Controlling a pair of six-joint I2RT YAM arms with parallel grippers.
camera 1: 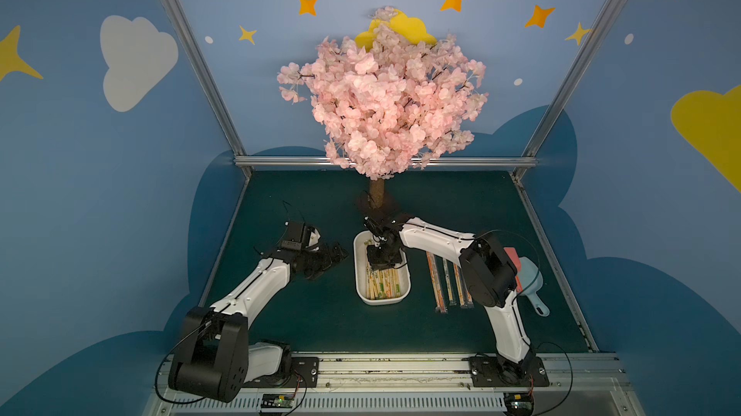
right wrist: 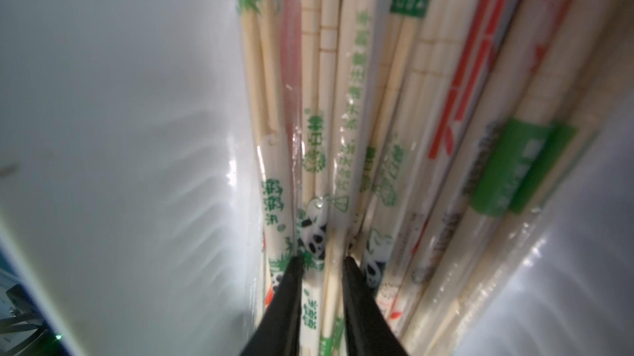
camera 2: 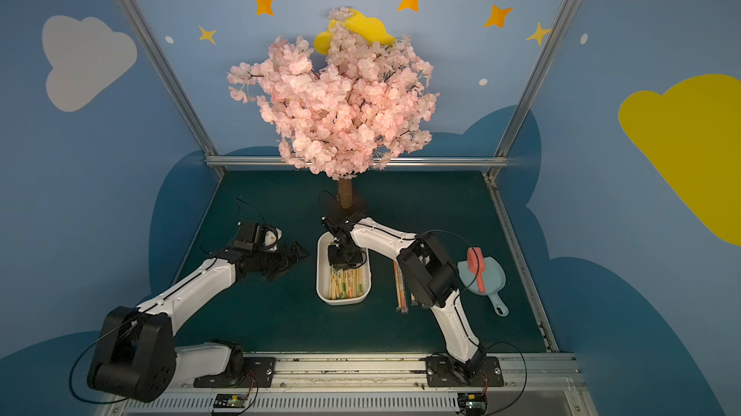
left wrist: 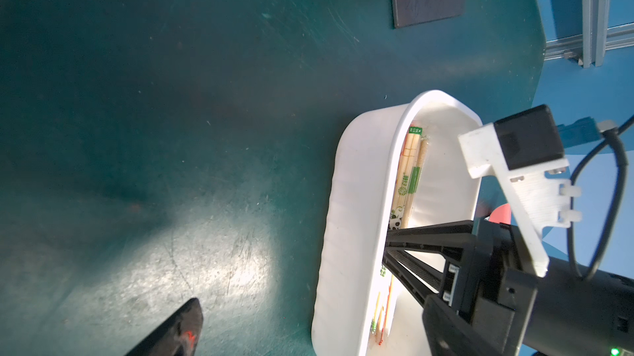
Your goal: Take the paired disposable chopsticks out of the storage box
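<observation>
Several wrapped chopstick pairs (right wrist: 343,124) lie side by side along the white storage box (camera 1: 359,277). Into that box reaches my right gripper, open. Its two fingertips stand a small gap apart over a panda-printed pair (right wrist: 313,227), and a pair is visible between them. Whether the tips touch the wrappers I cannot tell. Left of the box, above the bare table, my left gripper is open wide with nothing between its fingers.
More wrapped chopsticks (camera 1: 436,284) lie on the table right of the box, partly under the right arm. A blue pan-shaped item (camera 2: 494,281) with a red piece is farther right. Behind the box stands a blossom tree (camera 1: 376,192). The table left of the box is clear.
</observation>
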